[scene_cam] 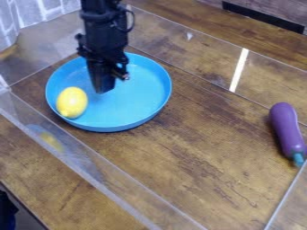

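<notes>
A black robot arm comes down from the top left, its gripper [103, 77] over the blue plate [135, 110]. The gripper looks shut, with nothing visible between its fingers, though it is dark and slightly blurred. A yellow egg-shaped object [72, 101] lies on the left part of the plate, below and left of the gripper and apart from it.
A purple toy eggplant [285, 129] lies on the wooden table [192, 171] at the right. Clear panels run along the left and right sides. The table's middle and front are bare.
</notes>
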